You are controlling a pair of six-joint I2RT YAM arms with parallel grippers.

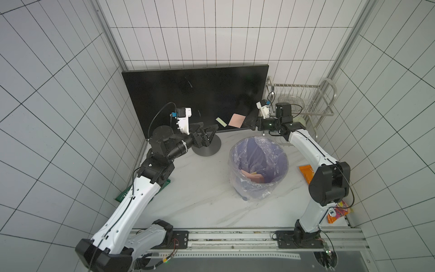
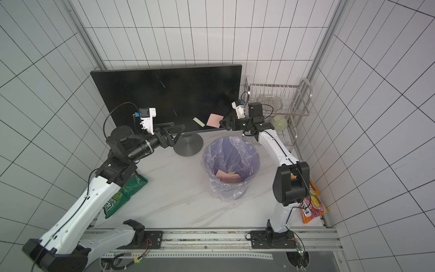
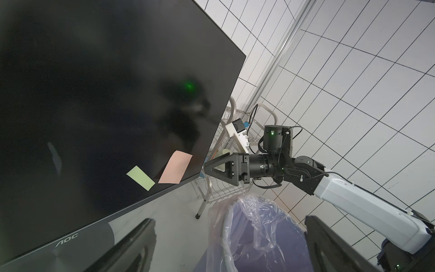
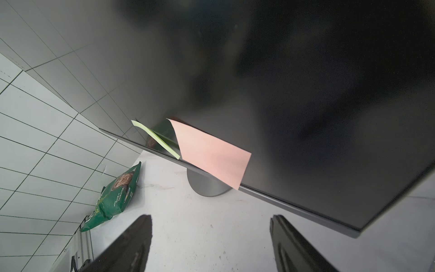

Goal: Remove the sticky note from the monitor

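Note:
Two notes stick low on the black monitor [image 1: 190, 90]: a pink square [image 1: 237, 120] and, left of it, a narrow pale green strip [image 1: 221, 122], whose ends lift from the screen in the right wrist view. My right gripper [image 2: 226, 122] is open just right of the pink note, which fills the middle of the right wrist view above the fingertips. My left gripper [image 1: 209, 135] hangs open before the monitor, left of both notes, nothing between its fingers.
A lined bin [image 1: 235, 158] with pink paper inside stands in front of the monitor. A wire rack [image 1: 317, 99] is at back right. Snack bags lie along both sides. The counter's centre-left is clear.

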